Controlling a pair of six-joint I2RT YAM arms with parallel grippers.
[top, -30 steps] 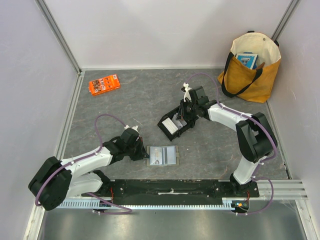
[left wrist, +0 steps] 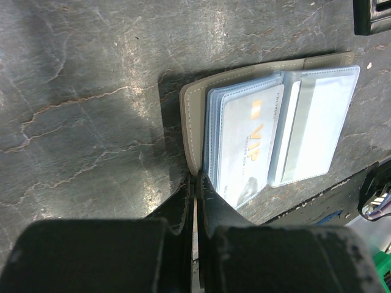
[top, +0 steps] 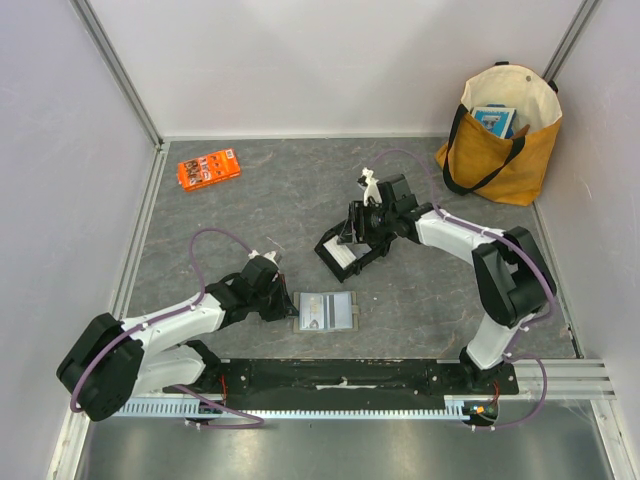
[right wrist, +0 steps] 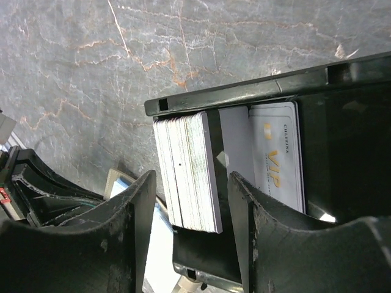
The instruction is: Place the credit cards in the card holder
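A beige card holder [top: 326, 311] with clear sleeves lies open at front centre, a gold VIP card [left wrist: 246, 143] in one sleeve. My left gripper is shut at the holder's left edge; nothing clear shows between its fingertips. A black card box [top: 330, 258] sits behind the holder, containing a white stack of cards [right wrist: 186, 171] and a silver VIP card [right wrist: 275, 155] lying flat beside it. My right gripper is open over the box, its fingers apart above the stack, nothing held.
An orange packet [top: 208, 169] lies at the back left. A yellow tote bag [top: 520, 160] stands at the back right against the wall. Dark table surface is clear between them and right of the holder.
My right gripper has shifted slightly toward the left over the box, and its fingers look wider apart. The left arm and card holder have not visibly moved.
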